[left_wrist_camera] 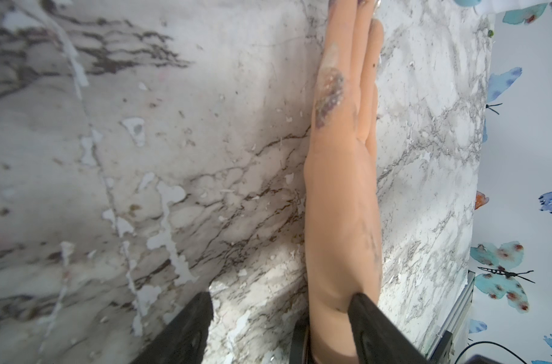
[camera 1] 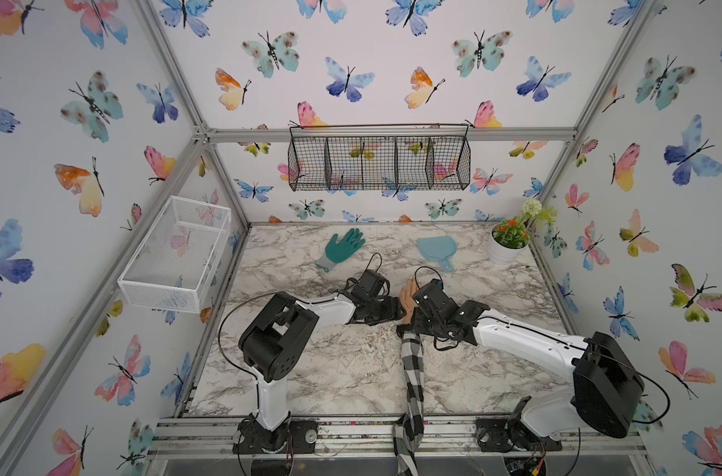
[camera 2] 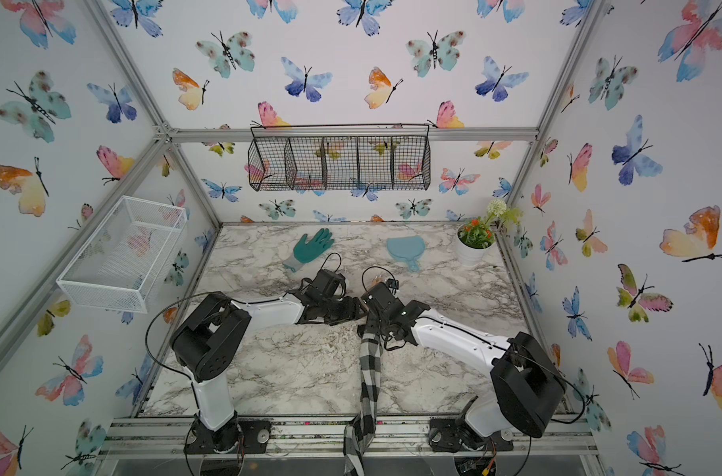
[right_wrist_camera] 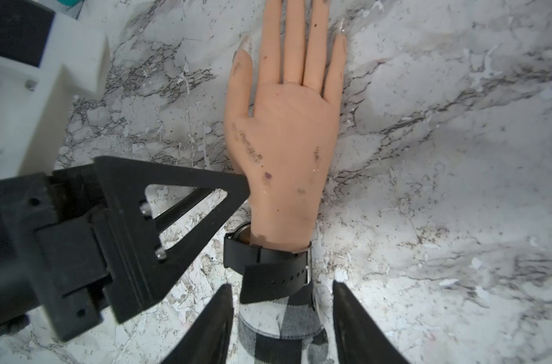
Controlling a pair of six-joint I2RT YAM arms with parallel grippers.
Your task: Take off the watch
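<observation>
A flesh-coloured mannequin hand lies on the marble table, its forearm in a checked sleeve. Around its wrist is a black-strapped watch, the strap end lying over the sleeve. My left gripper is pressed at the thumb side of the wrist, just above the watch; in the left wrist view its fingertips straddle the hand's edge, though what exactly lies between them is hard to tell. My right gripper hangs over the strap and sleeve, open, with nothing held.
A teal glove, a blue dustpan and a potted plant stand at the back. A white mesh basket is on the left wall, a black wire shelf at the back. The table's sides are clear.
</observation>
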